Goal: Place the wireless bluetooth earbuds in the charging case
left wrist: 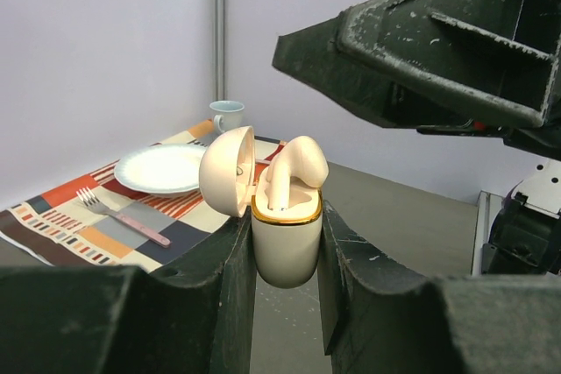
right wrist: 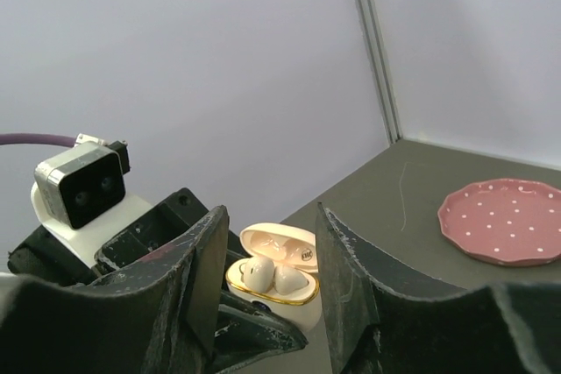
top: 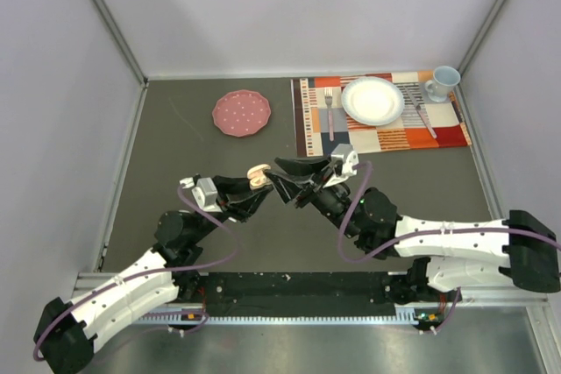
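Observation:
My left gripper is shut on the small white charging case (left wrist: 287, 247), holding it above the table with the lid (left wrist: 226, 171) open. In the right wrist view, two white earbuds (right wrist: 290, 279) sit side by side inside the gold-rimmed case (right wrist: 296, 311). From the left wrist view, an earbud (left wrist: 298, 164) stands up above the rim; how deep it sits I cannot tell. My right gripper is open, its fingers (right wrist: 203, 260) apart and empty, with the case seen beyond the gap. In the top view it is close to the case's right side.
A pink dotted plate (top: 241, 113) lies at the back left. On a patterned placemat (top: 313, 133) rest a white plate (top: 372, 101), a fork (top: 330, 116) and other cutlery, with a light blue cup (top: 442, 83) at the far corner. Bare table surrounds the grippers.

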